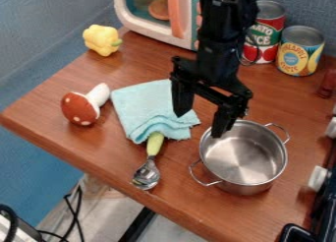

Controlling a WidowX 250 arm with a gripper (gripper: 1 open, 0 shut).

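My black gripper (210,106) hangs open above the right edge of a light-blue cloth (141,103) and the rim of a steel pot (250,165). The cloth lies crumpled in the middle of the table. A spoon (147,174) with a pale yellow-green handle extends from under it toward the front. The pot stands to the right.
A red-and-white mushroom (82,108) and a yellow bell pepper (101,38) sit on the left of the wooden table (66,138). Cans (300,51) and a toy appliance (153,15) stand at the back. Dark objects line the right edge.
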